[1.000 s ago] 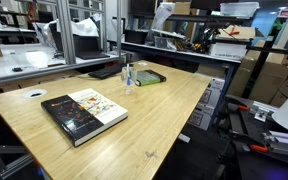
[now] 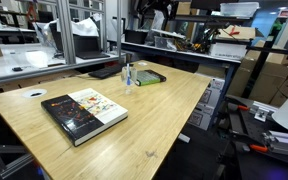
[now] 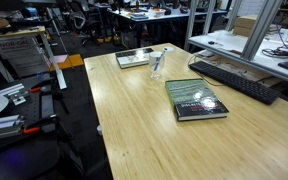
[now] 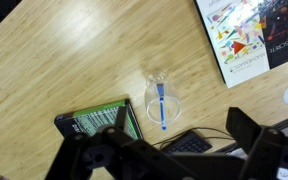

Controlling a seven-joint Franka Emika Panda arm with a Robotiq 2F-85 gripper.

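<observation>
A clear cup stands on the wooden table with a slim white and blue pen-like item in it. In exterior view 2 the same cup is upright between two books. From above, the wrist view has the cup in the gap ahead of my gripper, whose black fingers are wide apart with nothing between them. High over the table, my gripper is small at the top of exterior view 1. A thick black book with a white, colourful part and a green and black book lie flat.
A black keyboard and cables lie along one table edge, near metal uprights. A white round disc is set in the tabletop. Much of the bare wood is free.
In exterior view 1 my gripper has come down into the top of the picture and shifted left. The cup and both books have stayed put.
</observation>
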